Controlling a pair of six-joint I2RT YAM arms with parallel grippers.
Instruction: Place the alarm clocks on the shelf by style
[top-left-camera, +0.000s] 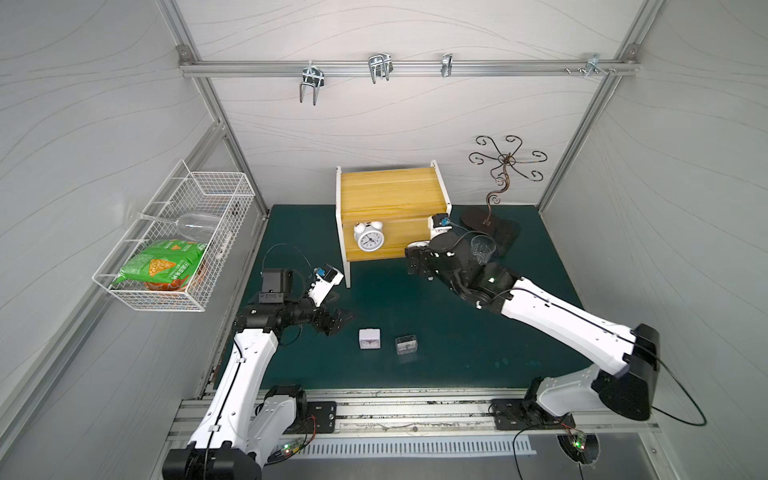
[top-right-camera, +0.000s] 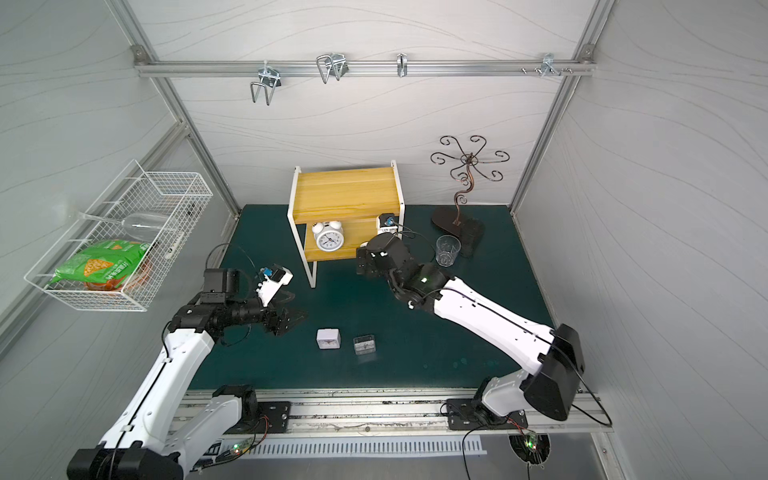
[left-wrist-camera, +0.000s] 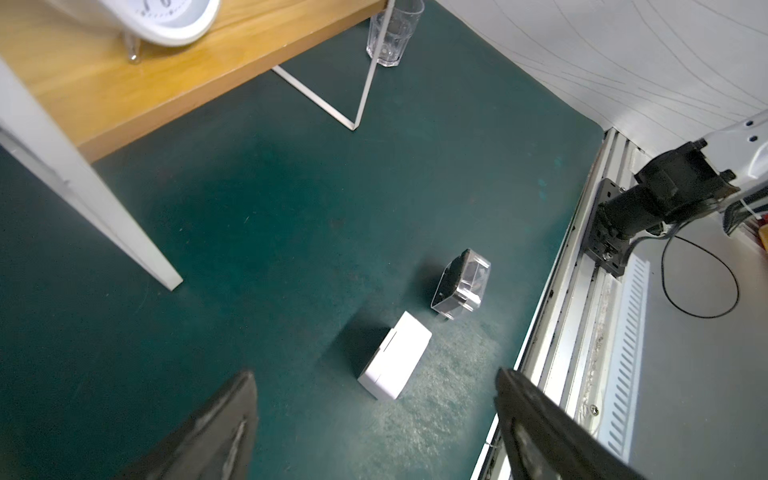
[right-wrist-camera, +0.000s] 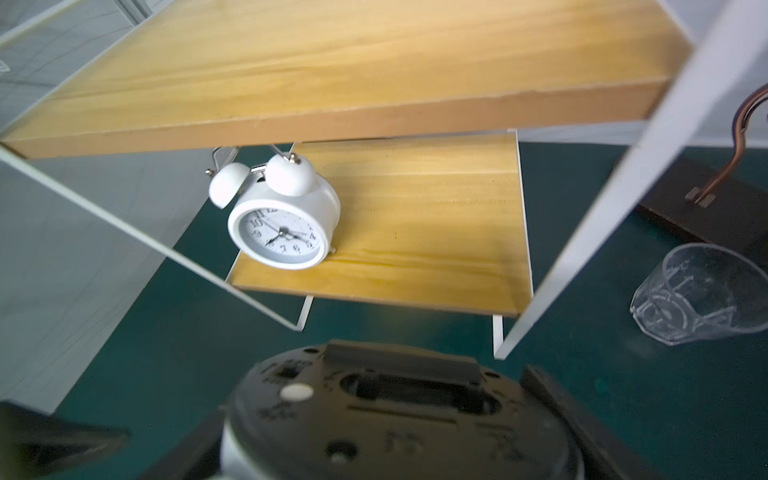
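Observation:
A white round twin-bell alarm clock (top-left-camera: 369, 239) stands on the lower board of the wooden shelf (top-left-camera: 392, 188), toward its left. In the top left view, part of another white round item is partly hidden behind my right gripper (top-left-camera: 417, 260), which is at the shelf's right front. A small white square clock (top-left-camera: 369, 338) and a small clear-and-dark clock (top-left-camera: 406, 344) sit on the green table in front of the shelf. My left gripper is open above the table to their left, empty. My right gripper is open; its fingers are mostly dark and low in its wrist view.
A clear glass (top-right-camera: 447, 249) and a metal ornament (top-right-camera: 456, 217) stand right of the shelf. A wire basket (top-left-camera: 144, 296) with a snack bag hangs at the left. The table's front middle and right are mostly bare.

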